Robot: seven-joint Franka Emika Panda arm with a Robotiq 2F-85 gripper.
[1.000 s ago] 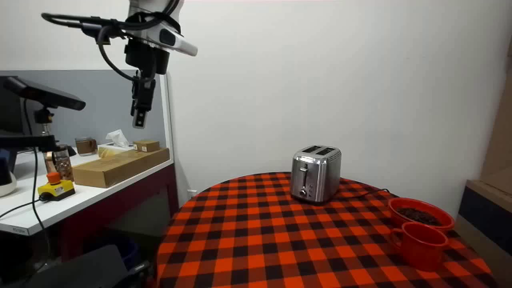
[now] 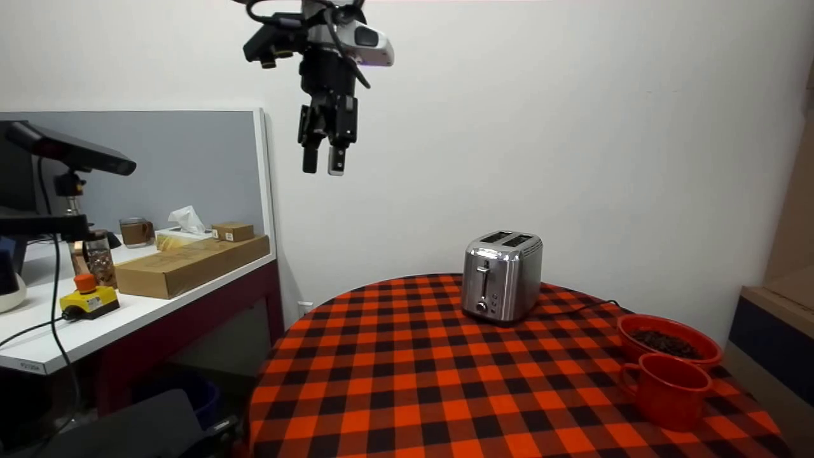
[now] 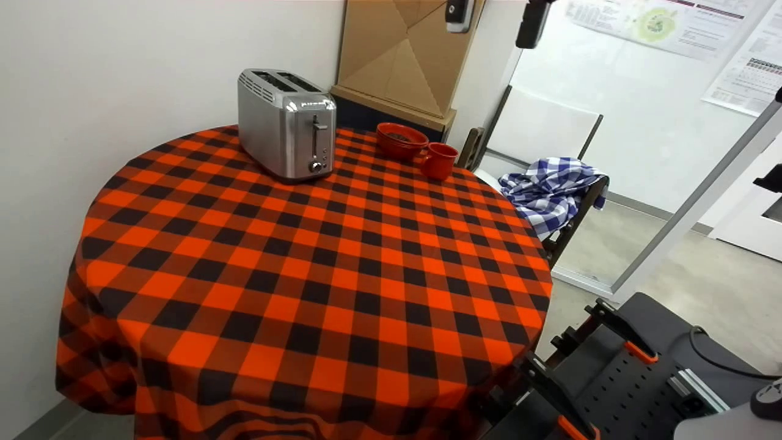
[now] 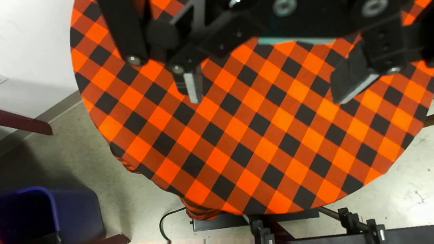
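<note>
High above the checked tablecloth [image 2: 397, 366], my gripper [image 2: 324, 161] points downward and stands open. Its two fingers are wide apart in the wrist view, with only cloth far below between them. A silver toaster [image 2: 501, 276] stands upright at the back of the table, its two top slots empty as far as they show. On the right side sits a red bowl [image 2: 669, 339] holding small dark pieces. Close beside it is a red mug [image 2: 671, 390], upright, handle toward the left. The toaster, bowl and mug do not appear in the wrist view.
The table's middle and front are clear. A white wall rises behind the toaster, whose cord [image 2: 584, 308] trails right. To the left, a white desk [image 2: 137, 309] carries a long cardboard box [image 2: 191, 264]. A chair with a blue checked cloth [image 3: 553, 192] stands beyond the mug.
My arm has swung right and somewhat up, from in front of the desk divider to before the white wall. The gripper has turned, so both fingers now show. The table objects have not moved.
</note>
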